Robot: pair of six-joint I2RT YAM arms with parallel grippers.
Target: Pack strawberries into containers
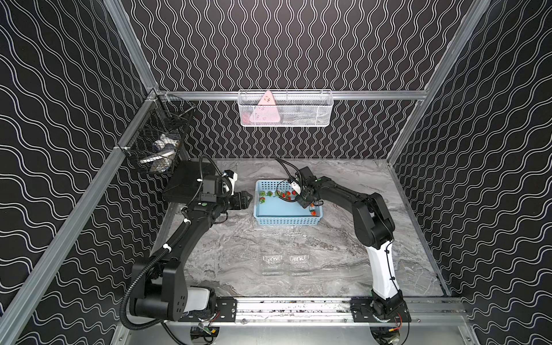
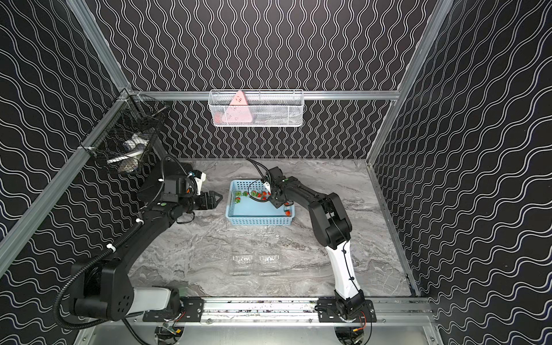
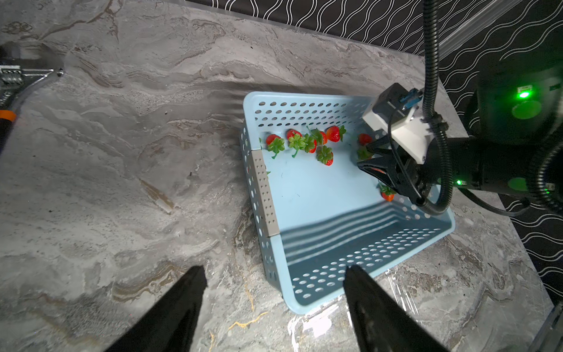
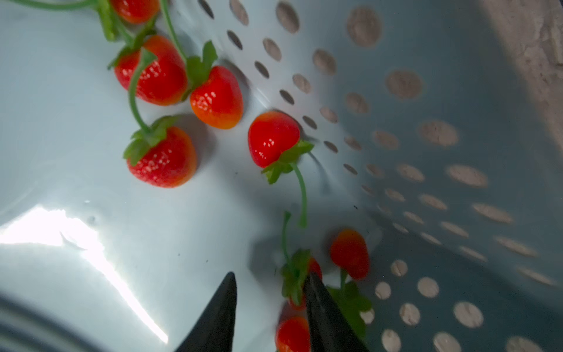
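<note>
A light blue perforated basket (image 3: 310, 199) holds several strawberries (image 4: 162, 153) with green stems along its back and right side. My right gripper is down inside it, fingers apart over a group of strawberries near a corner; whether a stem lies between the fingertips is unclear. My left gripper stands open to the left of the basket, nothing between its fingers. Clear plastic containers (image 1: 272, 260) lie on the table in front of the basket.
A white mesh rack (image 1: 304, 109) with a pink item hangs on the back rail. A dark wire basket (image 1: 158, 143) hangs at left, above a black object (image 1: 181, 175). The marble table (image 1: 224, 253) is clear behind the blue basket.
</note>
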